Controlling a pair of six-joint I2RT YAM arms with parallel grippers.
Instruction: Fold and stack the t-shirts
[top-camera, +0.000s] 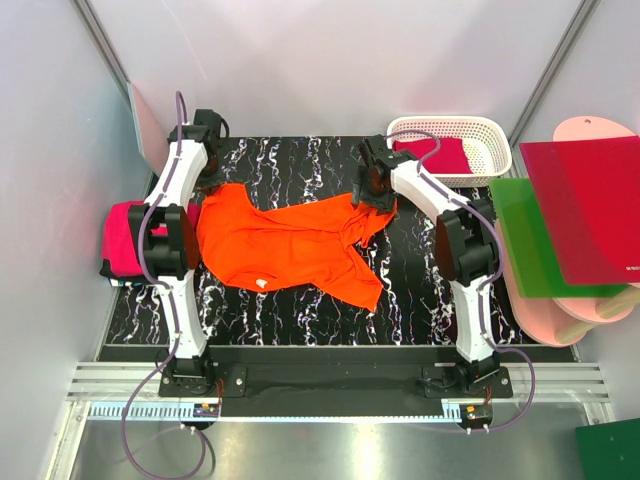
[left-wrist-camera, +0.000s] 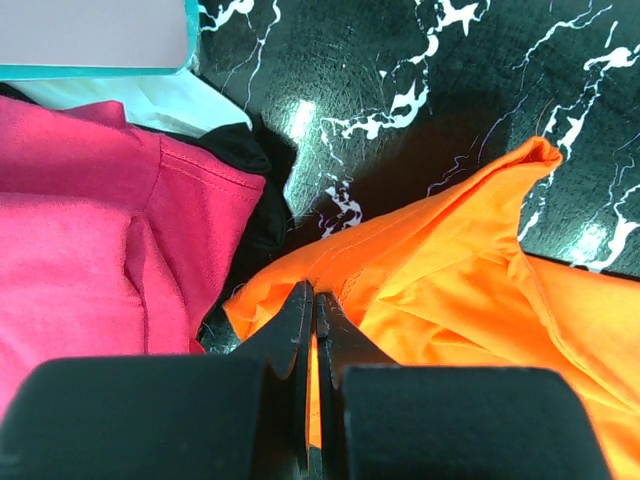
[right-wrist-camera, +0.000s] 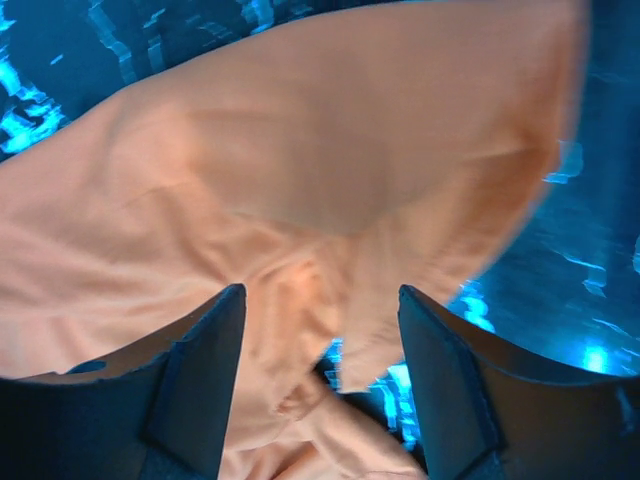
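Note:
An orange t-shirt (top-camera: 270, 245) lies crumpled and partly spread across the middle of the table. At its far left corner my left gripper (top-camera: 208, 186) is shut; in the left wrist view the closed fingertips (left-wrist-camera: 307, 292) meet on the orange cloth (left-wrist-camera: 420, 260), pinching a fold. Over the shirt's right end hangs my right gripper, its fingers part open. Between those fingers the cloth (right-wrist-camera: 290, 180) shows blurred and ungripped. Folded pink-red cloth (left-wrist-camera: 80, 230) is piled left of the shirt.
A white basket (top-camera: 497, 150) with red cloth (top-camera: 445, 156) in it stands at the back right. Green (top-camera: 530, 240) and red (top-camera: 590, 205) boards flank the table's right side. Bare black marble table (top-camera: 290, 165) lies behind the shirt and in front of it.

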